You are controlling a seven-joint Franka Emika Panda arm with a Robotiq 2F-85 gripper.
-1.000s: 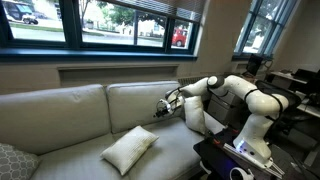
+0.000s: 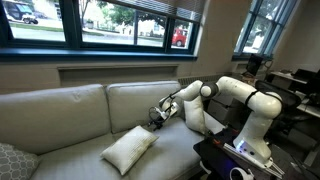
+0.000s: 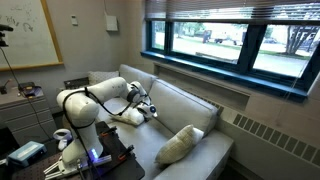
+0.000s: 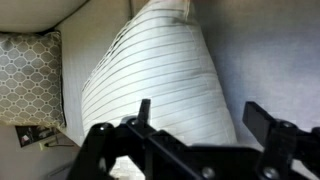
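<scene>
On the light sofa (image 2: 62, 126) lies a white pillow (image 2: 130, 149), tilted on the seat. My gripper (image 2: 154, 124) hangs low over the seat to its right, near the backrest, and looks small and dark there. From the wrist, a finely ribbed white pillow (image 4: 165, 70) fills the middle, beyond the fingers. The gripper stands open, its two dark fingers wide apart, with nothing held between them. Contact with the pillow or seat cannot be made out.
A second white pillow (image 2: 194, 115) leans under the arm at the sofa's right end. A patterned cushion (image 2: 15, 163) sits at the left end. Behind the backrest are the wall and window sill (image 2: 90, 52). The seat in between is bare but for the tilted pillow.
My gripper has come down a little toward the seat and slightly left, the arm reaching lower. The pillows appear unmoved.
</scene>
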